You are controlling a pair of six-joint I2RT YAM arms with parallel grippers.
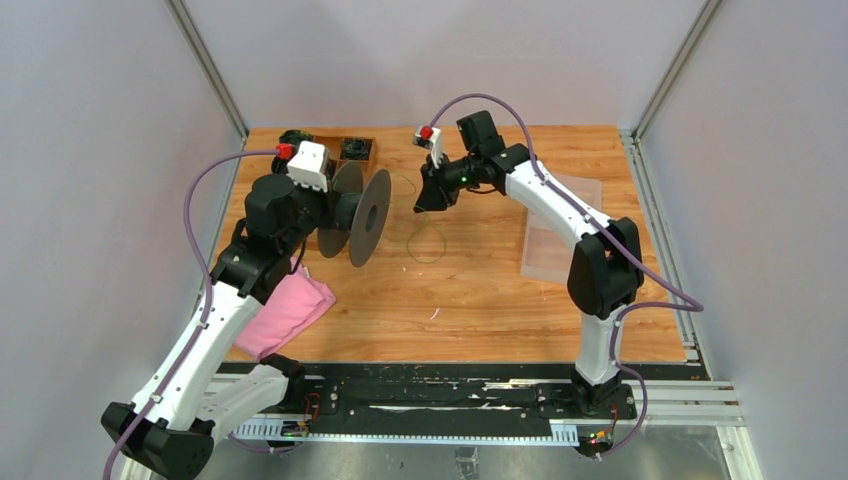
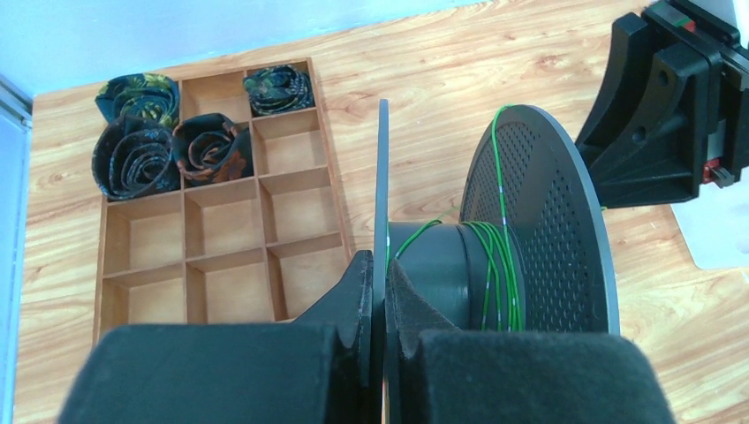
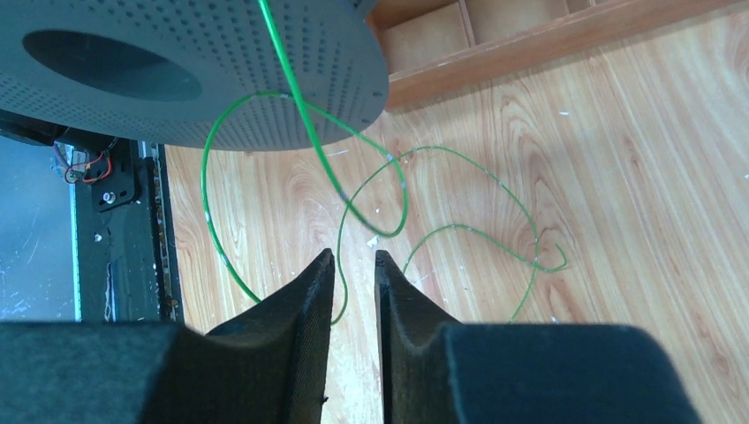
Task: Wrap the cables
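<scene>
A dark grey spool (image 1: 371,220) with perforated flanges is held up over the table's left side. My left gripper is shut on the rim of its near flange. Several turns of green cable (image 2: 502,265) lie around the core, close to the far flange. From that flange's side, loose cable (image 3: 311,132) hangs down in loops, and more loops trail lower down, at or near the table. To the right of the spool, my right gripper points at these loops. Its fingertips are a small way apart, and cable shows behind the gap without being clearly gripped.
A wooden compartment box (image 2: 221,221) holds several dark patterned rolls behind the spool. A pink cloth (image 1: 288,315) lies at the left front, and a clear tray (image 1: 562,230) on the right. The table's front middle is mostly bare, with one small white scrap.
</scene>
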